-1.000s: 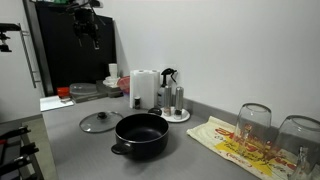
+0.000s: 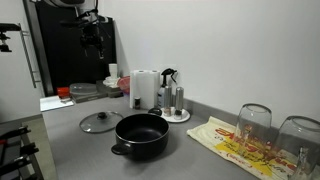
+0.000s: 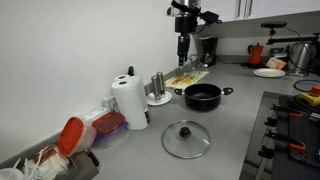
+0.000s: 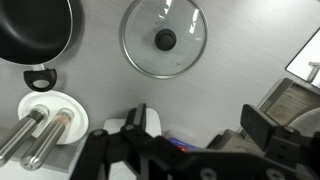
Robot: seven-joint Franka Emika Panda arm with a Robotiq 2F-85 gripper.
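Observation:
High above the counter, my gripper stands open, with nothing between its fingers in the wrist view. The glass lid with its black knob lies flat on the counter, farther up that view than the fingertips. In the first exterior view the lid is left of a black two-handled pot, apart from it. The pot is uncovered and looks empty. Part of the pot shows at the wrist view's upper left corner.
Behind the pot, a white plate carries metal shakers and a bottle beside a paper towel roll. Two clear glasses stand on a printed cloth at the right. A red container sits at the far left. The counter before the pot is clear.
My gripper has come lower and slightly rightward in the first exterior view. The lid, pot and other counter items look unmoved.

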